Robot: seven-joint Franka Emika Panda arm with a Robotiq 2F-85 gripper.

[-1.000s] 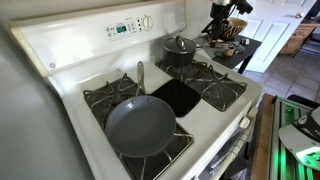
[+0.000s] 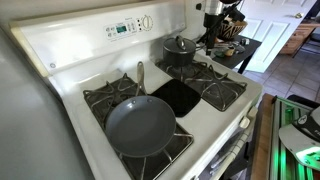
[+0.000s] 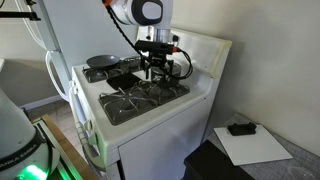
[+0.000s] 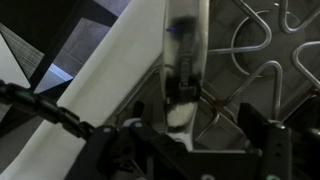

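Observation:
On the stove's back right in exterior view 1 stands a dark lidded pot (image 2: 180, 50). My gripper (image 2: 209, 40) is at the pot's right side, at the end of the arm reaching in from behind. In the wrist view a long shiny handle (image 4: 185, 60) runs down between the fingers of my gripper. The fingers stand apart on either side of it, with space showing, so the gripper looks open. Exterior view 2 shows the gripper (image 3: 158, 68) low over the stove; the arm partly hides the pot there.
A grey frying pan (image 2: 141, 126) rests on the left burners, its handle toward the back panel. Between the burners lies a black square plate (image 2: 180, 97). The front right grate (image 2: 222, 92) is bare. A white sheet (image 3: 253, 146) lies on a dark surface beyond the stove.
The arm and gripper have come down slightly and to the left toward the pot's right side. Pot and frying pan have not visibly moved.

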